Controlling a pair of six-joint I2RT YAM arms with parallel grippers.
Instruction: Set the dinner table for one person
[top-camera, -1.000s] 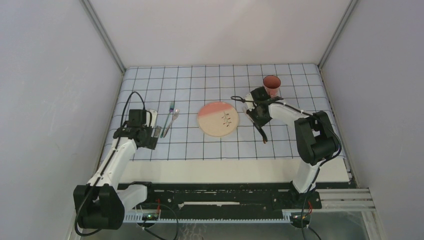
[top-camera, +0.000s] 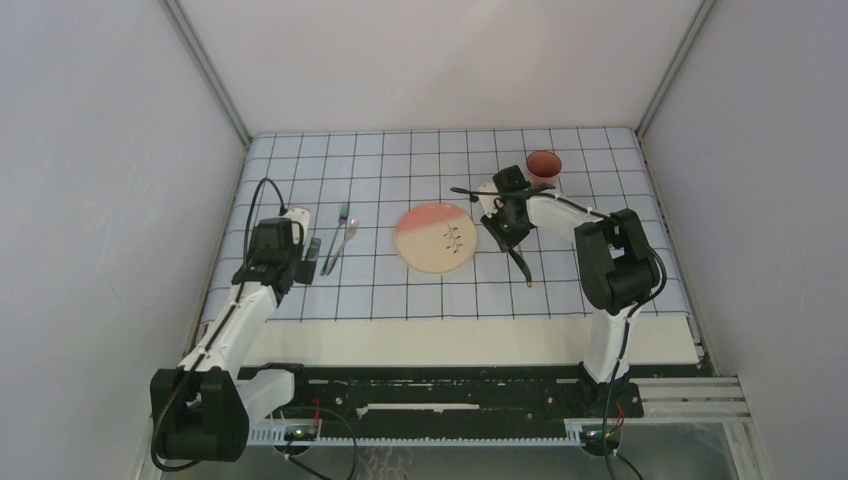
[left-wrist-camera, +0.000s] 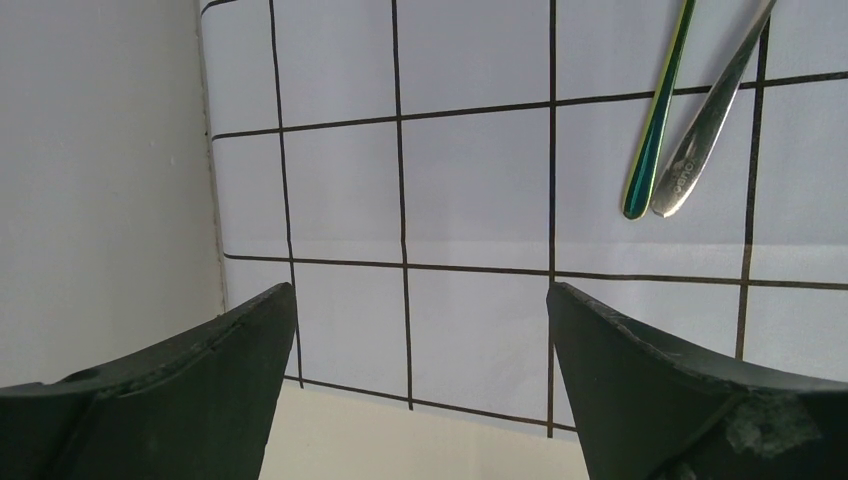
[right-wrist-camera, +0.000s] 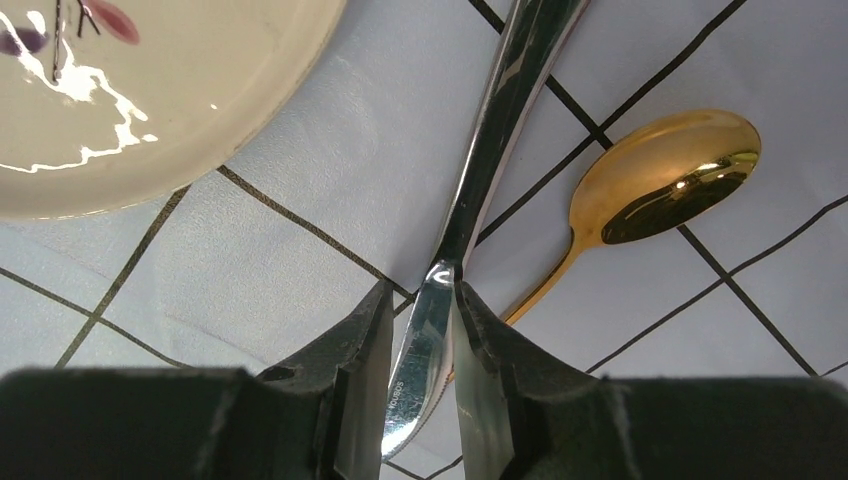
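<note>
A silver knife (right-wrist-camera: 475, 190) lies on the cloth just right of the plate (top-camera: 432, 255), over the handle of a gold spoon (right-wrist-camera: 665, 180). My right gripper stands open, one finger on each side of the knife; whether either touches it I cannot tell. From the top, that right gripper (top-camera: 492, 225) hides most of the spoon. My left gripper is open above bare cloth. To its right lie a green-handled fork (left-wrist-camera: 655, 130) and a silver fork (left-wrist-camera: 700, 140), side by side. A pinkish-red cup (top-camera: 543, 165) stands at the back right, partly behind the right arm.
The white cloth with black grid lines (top-camera: 400, 300) covers the table. Free room lies between the forks and the plate, along the back, and in front of the plate. Walls (top-camera: 110, 200) close in the left and right sides.
The right gripper has shifted a little left and away from the front edge, and its arm now covers more of the cup. The left gripper has moved slightly. The tableware has not visibly moved.
</note>
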